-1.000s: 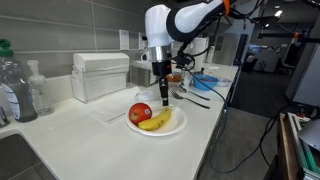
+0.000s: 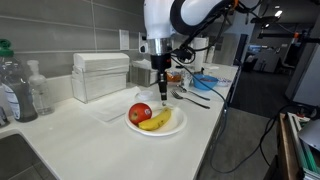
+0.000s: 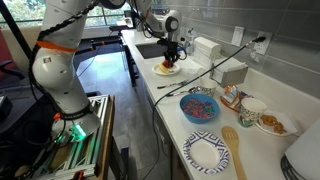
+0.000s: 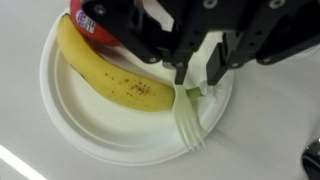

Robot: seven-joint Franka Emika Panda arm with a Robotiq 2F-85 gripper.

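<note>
On the white plate [image 2: 137,125] lie a red apple [image 2: 144,112] and a yellow banana [image 2: 156,120]. My gripper [image 2: 163,94] hangs low over the far right part of the plate. In the wrist view, a white plastic fork [image 4: 187,122] rests with its tines over the plate, beside the stem end of the banana [image 4: 120,82]. The fork's handle runs up under the dark fingers [image 4: 179,70]. A gap shows between the fingers, so the fingers stand part open. Whether a finger touches the fork is hidden. The apple [image 4: 90,22] is partly covered by the gripper.
Metal forks [image 2: 190,97] lie right of the plate. Soap bottles [image 2: 38,90] and a sink [image 2: 18,160] are at the left, a white container [image 2: 101,77] behind. A blue bowl [image 3: 199,107] and a patterned plate [image 3: 206,152] stand farther along the counter.
The arm has risen slightly over the plate. The plate, apple and banana have not visibly moved.
</note>
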